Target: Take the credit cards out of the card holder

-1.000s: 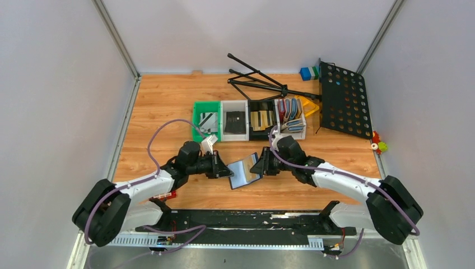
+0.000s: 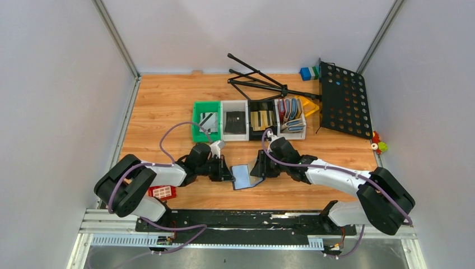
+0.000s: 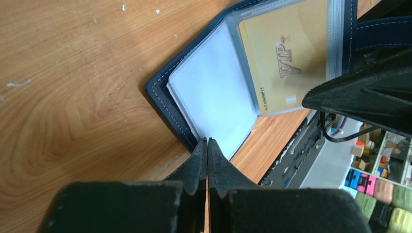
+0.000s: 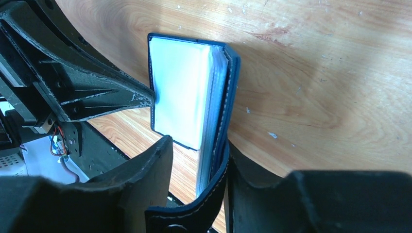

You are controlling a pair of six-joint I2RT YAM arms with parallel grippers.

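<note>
The card holder (image 2: 243, 176) lies open on the wood between both grippers, showing clear sleeves. In the left wrist view a gold VIP card (image 3: 286, 53) sits in a sleeve beside a white sleeve page (image 3: 214, 87). My left gripper is shut at the holder's edge, nothing visible between its fingertips. My right gripper is around the holder's dark cover (image 4: 187, 211), which runs between its fingers; whether it grips it firmly is unclear.
A row of bins behind holds cards and flat items: green bin (image 2: 196, 120), white bins and a black one. A black stand (image 2: 344, 101) lies at back right. A red object (image 2: 161, 192) sits by the left arm. Wood is clear around the holder.
Both arms have shifted slightly; my left gripper moved a little down and right along the holder. The holder turned slightly, and its gold-card side is more hidden by my right gripper.
</note>
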